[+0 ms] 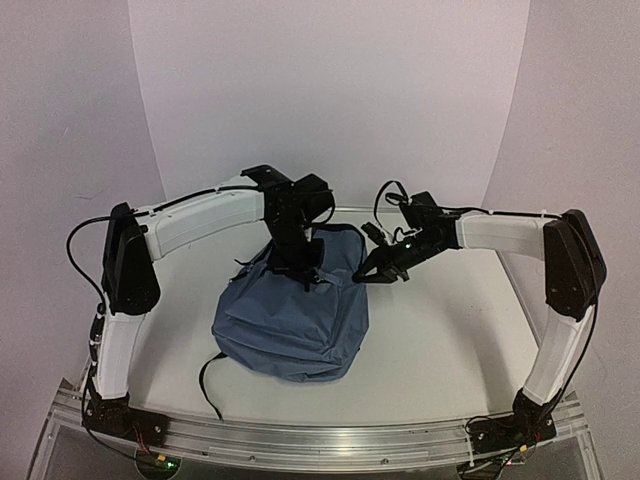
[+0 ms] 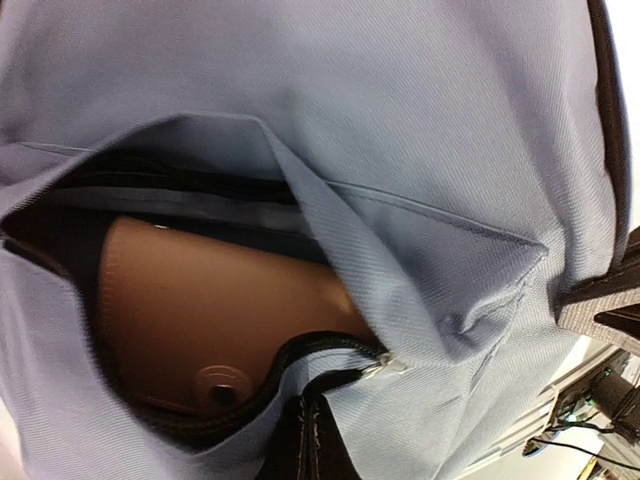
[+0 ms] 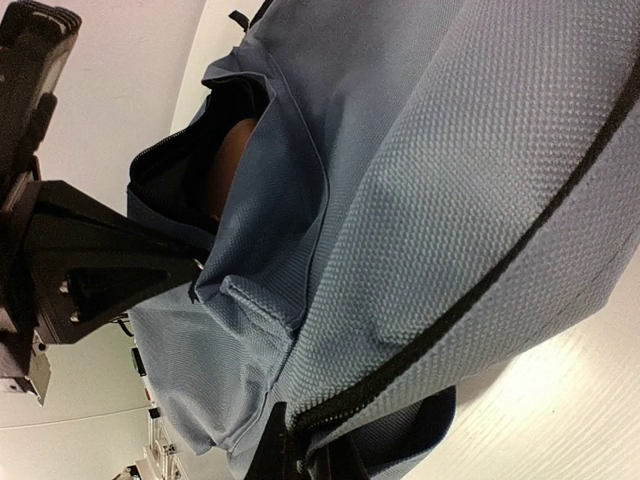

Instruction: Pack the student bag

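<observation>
The blue-grey bag (image 1: 285, 325) lies on the table. In the left wrist view, its front pocket gapes, and a brown case with a round snap (image 2: 215, 310) sits inside. At the right end of that opening is a metal zipper slider (image 2: 385, 363). My left gripper is shut on the slider's black pull. My right gripper is shut on the bag's edge, beside a black zipper (image 3: 400, 360). From above, the left gripper (image 1: 310, 284) is over the pocket, with the right gripper (image 1: 362, 277) at the bag's right side.
A black strap (image 1: 208, 385) trails from the bag's lower left onto the table. White table (image 1: 440, 350) is bare to the right of the bag. Along the front runs a metal rail (image 1: 320, 435).
</observation>
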